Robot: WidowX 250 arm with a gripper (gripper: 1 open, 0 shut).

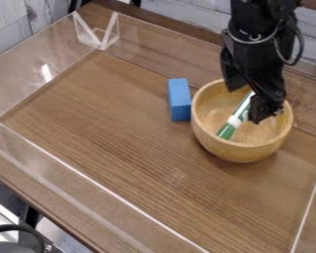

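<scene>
My black gripper (248, 89) hangs over the back of a round tan bowl (240, 143), its fingers open and reaching down inside the rim. In the bowl lies a white and green stick-like object (232, 126), tilted from lower left to upper right, its upper part close to or behind the fingers. A blue block (180, 101) sits on the wooden table just left of the bowl, apart from the gripper.
The wooden table (95, 138) has wide free room to the left and in front. Two clear plastic pieces (98, 32) are at the far upper left, near the table's edge.
</scene>
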